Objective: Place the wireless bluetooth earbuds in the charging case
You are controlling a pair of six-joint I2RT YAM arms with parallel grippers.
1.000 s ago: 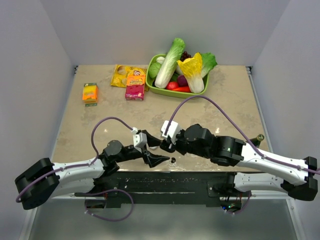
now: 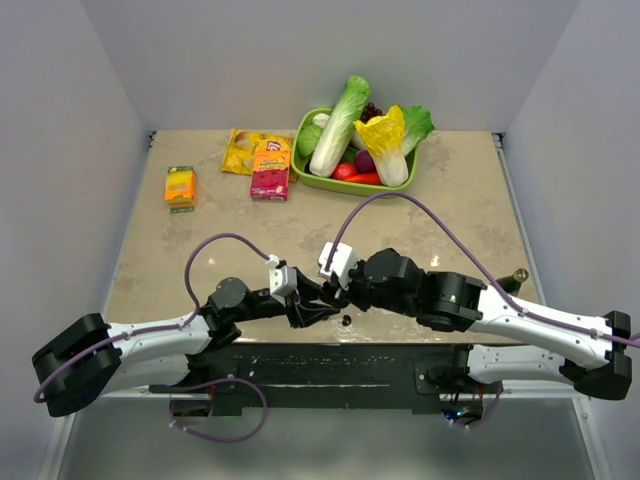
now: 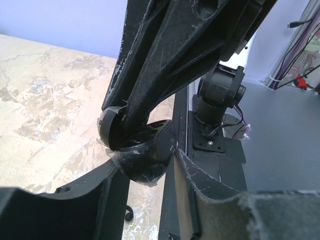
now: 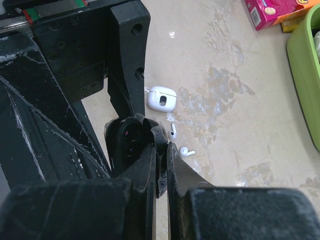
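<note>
A black charging case (image 3: 145, 155) is held in my right gripper, which is shut on it. My left gripper (image 2: 312, 300) is around the case from the left, its fingers part open at the case in the left wrist view. A white case (image 4: 161, 100) lies on the table with two white earbuds, one (image 4: 172, 131) upright in the image and one (image 4: 186, 152) beside it. A small black earbud (image 3: 129, 214) lies on the table below my grippers.
A green basket of vegetables (image 2: 320, 180), snack boxes (image 2: 270, 185) and a small orange box (image 2: 181, 185) stand toward the back. A dark bottle (image 2: 515, 280) is at the right edge. The table's middle is clear.
My left gripper has moved slightly to the right and up toward the black case. The right arm looks nearly still.
</note>
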